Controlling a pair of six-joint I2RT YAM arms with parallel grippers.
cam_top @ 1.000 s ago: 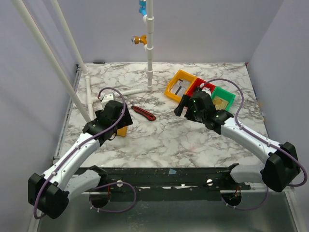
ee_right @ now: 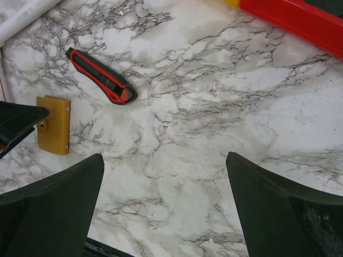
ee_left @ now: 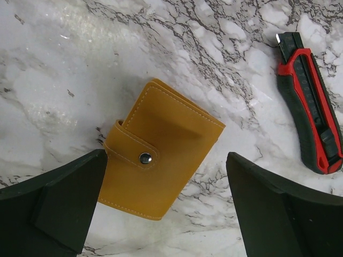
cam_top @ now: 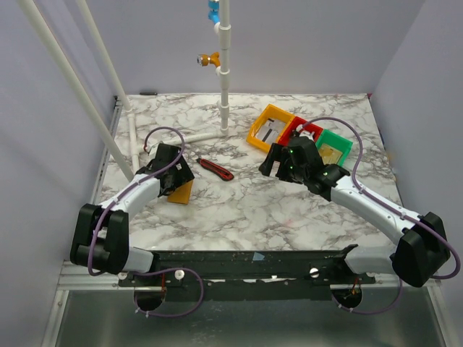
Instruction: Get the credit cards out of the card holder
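Observation:
A tan card holder (ee_left: 171, 144) with a snapped strap lies closed on the marble table; no cards show outside it. In the top view its lower part (cam_top: 180, 194) peeks out beneath my left gripper (cam_top: 181, 178). Seen from the left wrist, that gripper is open above the holder, one finger (ee_left: 69, 198) on each side and nothing held. My right gripper is open too, over bare marble well to the right of the holder (ee_right: 59, 126).
Between the arms lies a red and black utility knife (cam_top: 215, 170). At the back right stand a yellow bin (cam_top: 259, 141), a red bin (cam_top: 288, 129) and a green bin (cam_top: 341, 137). White pipes (cam_top: 224, 79) rise at the back and left. The front middle is free.
My left arm has drawn up from the front and lowered toward the table, its gripper staying near the card holder. More of the holder shows now. The right arm has stayed still.

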